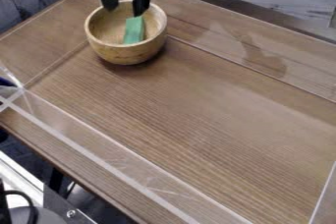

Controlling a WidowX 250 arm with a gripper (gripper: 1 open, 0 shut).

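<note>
A round tan bowl (pixel 126 49) sits at the top left of the wooden table, with a green object (pixel 134 30) lying inside it. My black gripper (pixel 124 3) is at the top edge, over the back of the bowl, with dark fingers reaching down toward either side of it. It stands open; whether anything touches the fingers is hard to tell at this size.
The wooden table (pixel 197 140) is bare to the right and in front. A grey plank wall runs along the back. Clear tape strips cross the left and right edges, and dark cables show at the lower left.
</note>
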